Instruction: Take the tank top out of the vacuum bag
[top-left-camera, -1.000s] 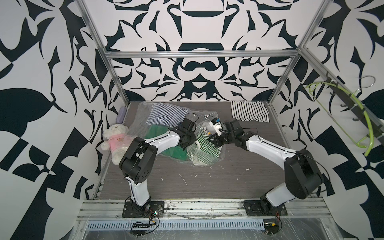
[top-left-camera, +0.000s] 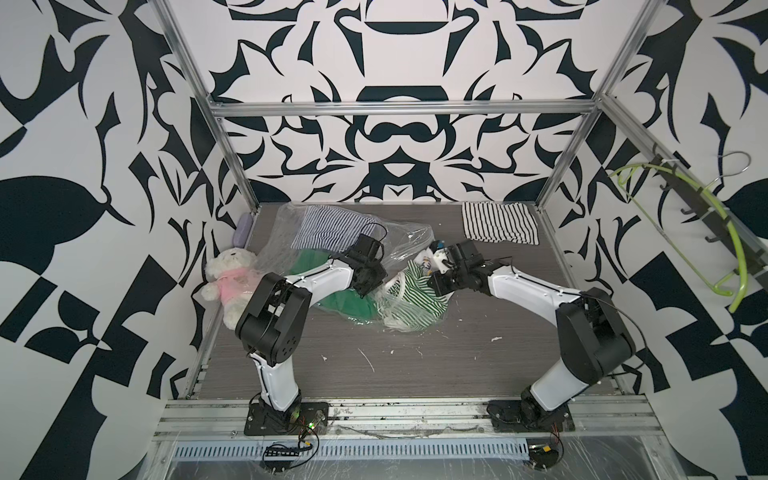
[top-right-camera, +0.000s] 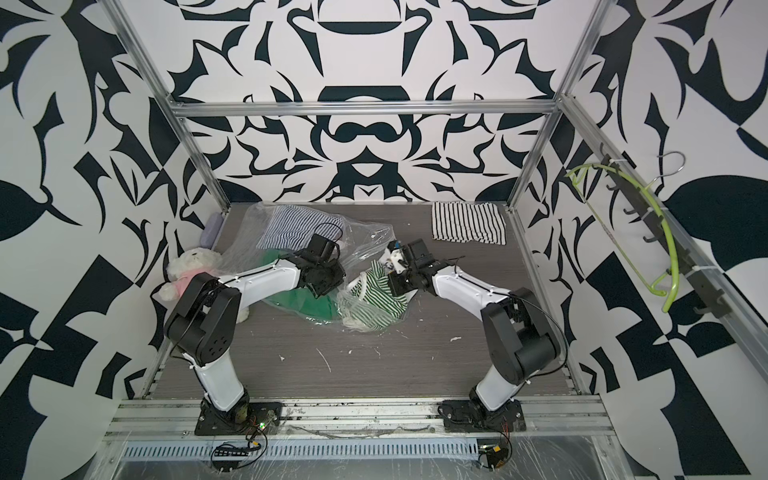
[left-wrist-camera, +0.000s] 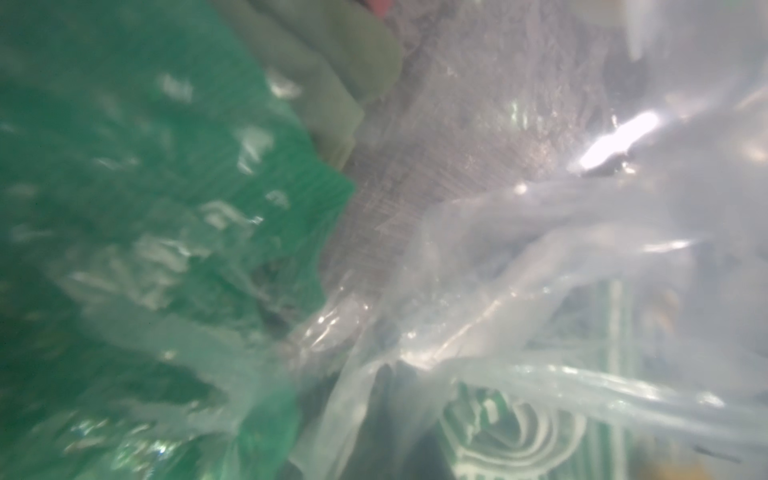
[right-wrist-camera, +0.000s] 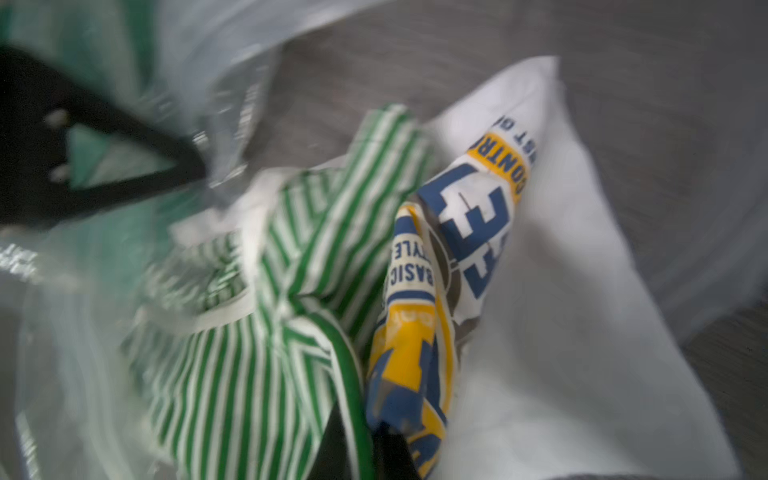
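Green-and-white striped cloth with a white band, the tank top (right-wrist-camera: 232, 376), lies bunched in the middle of the table, its left part under the clear vacuum bag (top-left-camera: 276, 244). A white cloth (right-wrist-camera: 544, 360) with blue and yellow lettering is beside it, outside the film. My right gripper is shut on striped cloth at the garment's right side; the lettered fabric touches the fingertips. To the left, my left gripper (top-left-camera: 364, 292) is shut amid the bag's film; its tips are hard to make out. Wrinkled film (left-wrist-camera: 480, 312) gathers in the left wrist view.
Inside the bag lie green cloth (top-left-camera: 348, 304) and blue-striped cloth (top-left-camera: 328, 228). A pink-shirted plush toy (top-left-camera: 234, 284) sits at the left wall. Black-striped cloth (top-left-camera: 500, 222) lies at the back right. The front table is bare apart from small scraps.
The right gripper has shifted slightly right with the striped cloth, and more white cloth shows outside the film. The left gripper has moved slightly left, widening the gap between the grippers.
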